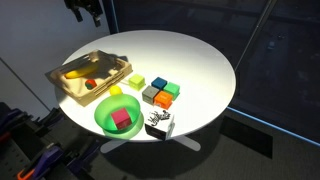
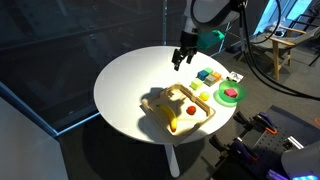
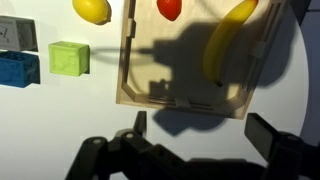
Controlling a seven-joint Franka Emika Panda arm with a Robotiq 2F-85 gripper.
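Note:
My gripper [image 1: 88, 18] hangs in the air at the far side of the white table, its two fingers spread wide. In the wrist view the gap of the gripper is empty, with a finger [image 3: 141, 123] at its left. Below and ahead lies a shallow wooden tray [image 3: 150, 88]. A yellow banana [image 3: 226, 40] rests inside it at the right, and a red strawberry-like piece [image 3: 169, 8] near the top edge. The gripper touches none of these.
Beside the tray lie a lemon [image 3: 92, 10], a yellow-green block [image 3: 69, 58], a blue block [image 3: 18, 69] and a grey block [image 1: 149, 94]. A green bowl [image 1: 103, 121] holds a red block [image 1: 121, 119]. Near it stands a black-and-white box [image 1: 158, 124]. Much of the table is bare.

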